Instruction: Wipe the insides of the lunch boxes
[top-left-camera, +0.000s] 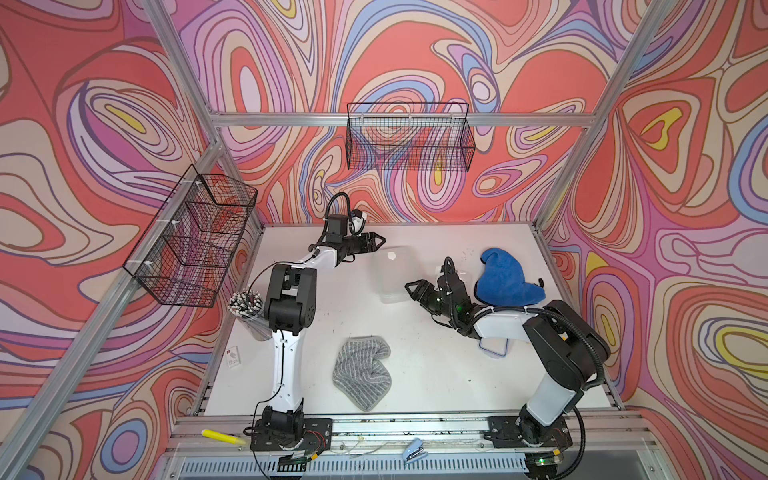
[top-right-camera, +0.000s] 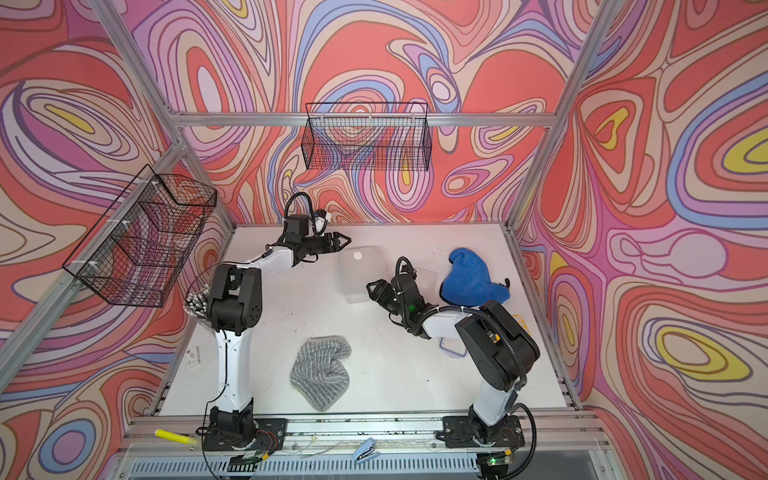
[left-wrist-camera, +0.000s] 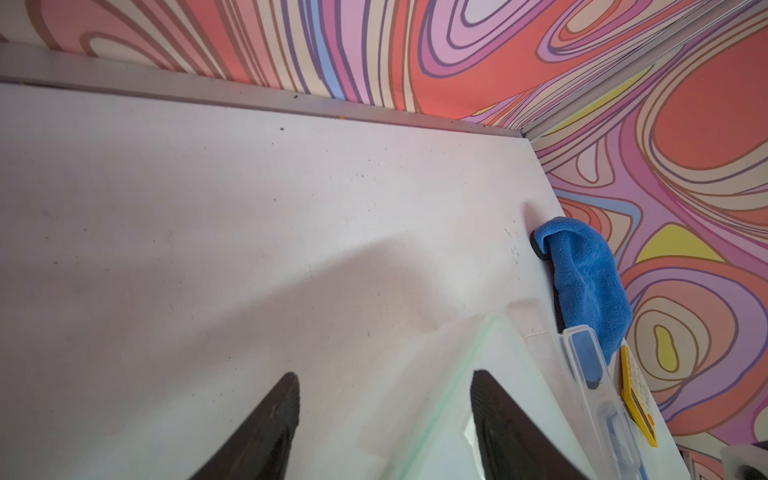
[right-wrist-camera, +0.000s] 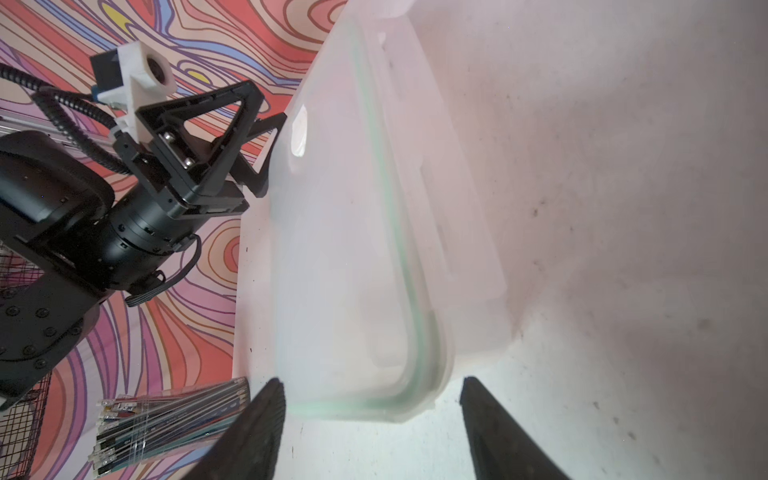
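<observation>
A frosted lunch box (top-left-camera: 397, 276) stands mid-table between my two grippers. In the right wrist view its pale lid (right-wrist-camera: 336, 264) with a green seal covers the clear box body (right-wrist-camera: 472, 280); whether it is loose I cannot tell. The inside is hidden. Open and empty, my left gripper (top-left-camera: 379, 241) is at the box's back left corner. My right gripper (top-left-camera: 415, 289) is by the near right corner, its fingers (right-wrist-camera: 260, 428) apart with nothing gripped. A second clear box (left-wrist-camera: 600, 400) stands to the right, partly behind the right gripper in the top views.
A grey striped cloth (top-left-camera: 361, 372) lies near the front edge. On the right are a blue cloth (top-left-camera: 505, 278) and a blue-rimmed clear item (top-left-camera: 494, 347), partly under the right arm. A container of white-tipped items (top-left-camera: 246, 304) stands at the left edge. The front just right of the grey cloth is clear.
</observation>
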